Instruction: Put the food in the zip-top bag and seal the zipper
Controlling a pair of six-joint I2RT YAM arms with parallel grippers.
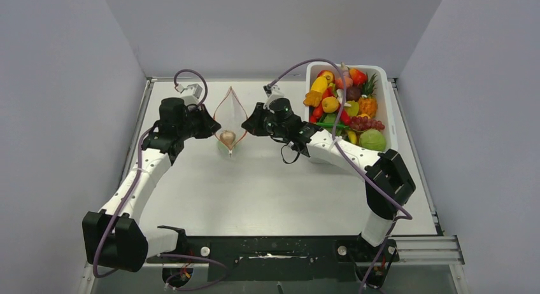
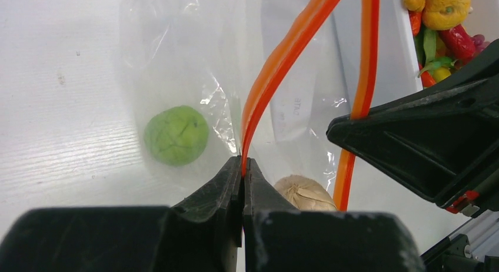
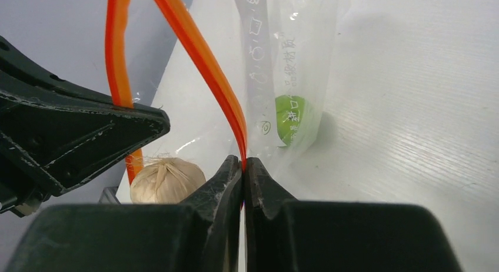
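A clear zip top bag with an orange-edged mouth (image 1: 239, 102) stands between my two grippers, its mouth spread wide. My left gripper is shut on one edge of the mouth, the orange strip pinched between its fingers. On the opposite edge, my right gripper is likewise shut on the orange strip. A tan, onion-like bulb (image 2: 305, 192) shows at the front end of the mouth; how deep it sits, I cannot tell. Low in the bag lies a green round food piece (image 2: 176, 135), seen through the plastic.
A white bin (image 1: 393, 125) full of toy fruit and vegetables stands at the right, behind my right forearm. The table's front middle (image 1: 255, 195) is bare.
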